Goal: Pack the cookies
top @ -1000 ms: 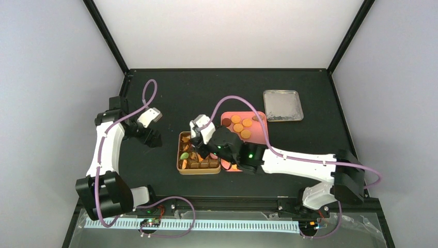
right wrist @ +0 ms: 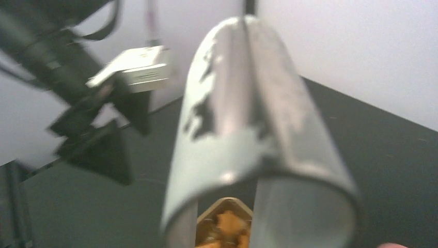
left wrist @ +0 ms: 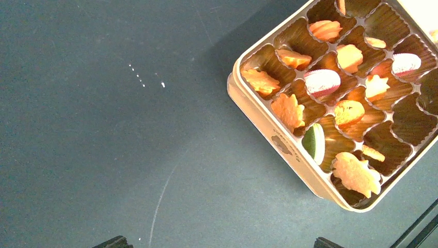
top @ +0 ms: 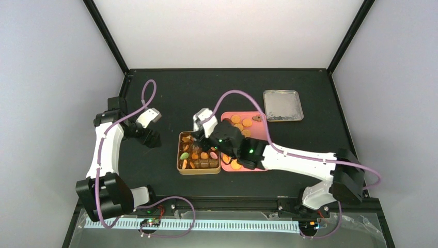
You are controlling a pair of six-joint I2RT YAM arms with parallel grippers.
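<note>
A tan box (top: 198, 172) with a brown compartment tray stands left of the pink tray. In the left wrist view its cells hold leaf-shaped orange cookies (left wrist: 356, 174), a green macaron (left wrist: 313, 143) and pinkish macarons (left wrist: 321, 82); several cells at the lower right are empty. Over the box's upper right part is my right gripper (top: 198, 138), hiding some cells from above. Its fingers (right wrist: 232, 155) stand apart, with the box showing through the gap and a pair of silver tongs held. My left gripper (top: 155, 140) is open and empty, left of the box.
Round orange cookies (top: 247, 122) lie on the pink tray (top: 258, 135), partly covered by the right arm. At the back right sits a bare silver tray (top: 283, 106). The dark table (top: 173, 95) is clear behind the box.
The right gripper moved away from the front and slightly to the right, uncovering more of the front and left cells. The left arm stays still.
</note>
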